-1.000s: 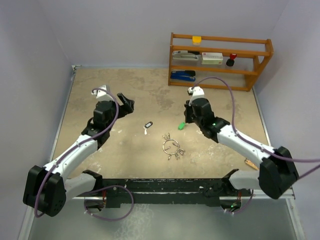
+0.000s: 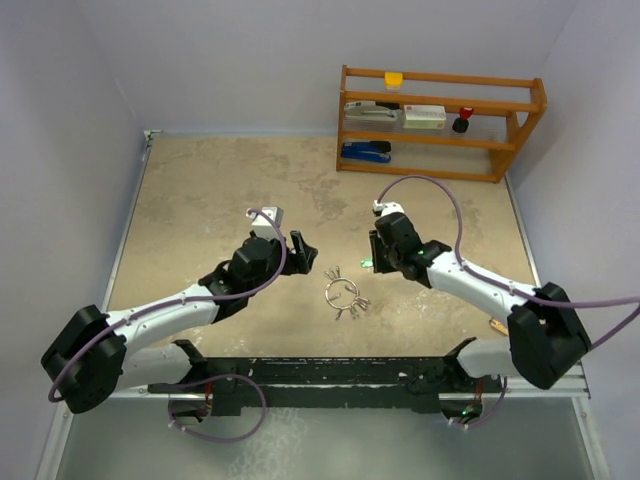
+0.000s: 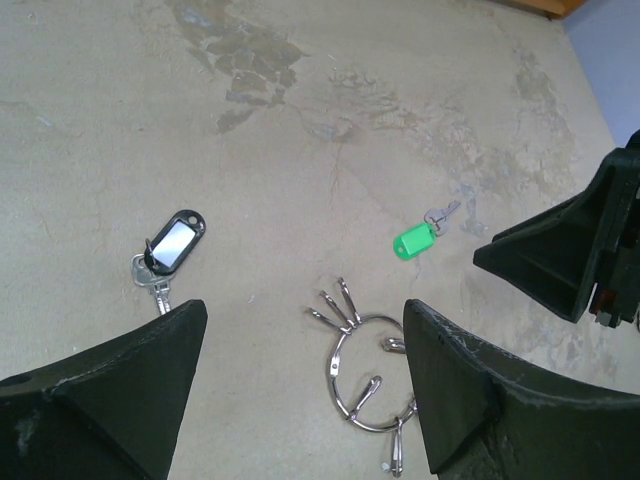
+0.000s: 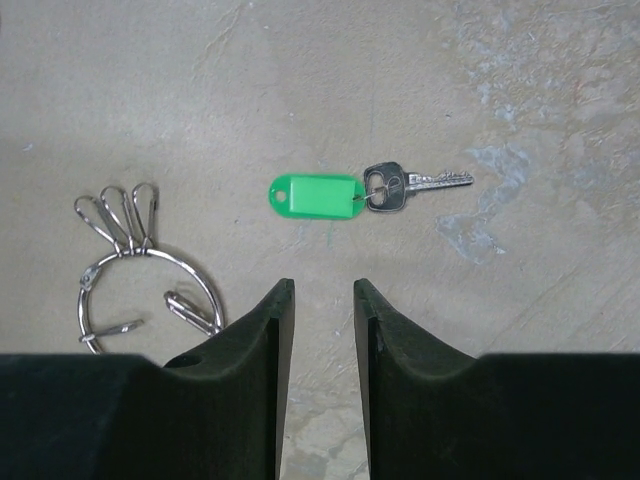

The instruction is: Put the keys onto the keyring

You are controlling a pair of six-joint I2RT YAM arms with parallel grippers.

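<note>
The silver keyring (image 2: 341, 281) with several clips on it lies on the table between the arms; the ring (image 4: 197, 271) also shows at the lower left of the right wrist view. A key with a black tag (image 3: 178, 243) lies left of the ring in the left wrist view. From above, my left gripper (image 2: 304, 255) covers that key; its fingers stand wide apart and empty. A green tag (image 4: 318, 196) with its key (image 4: 388, 187) lies flat beyond the fingertips of my right gripper, which is open with a narrower, empty gap.
At the back right stands a wooden shelf (image 2: 440, 140) holding a blue stapler (image 2: 367, 151), a box and other items. Bare tabletop (image 2: 200, 190) stretches across the back left. A small orange-brown object (image 2: 498, 327) rests at the right edge.
The left arm has swung right and forward, coming over the black-tagged key. My right gripper has shifted slightly and hangs nearer the green tag. The ring and the black-tagged key lie unmoved, but the green-tagged key has shifted.
</note>
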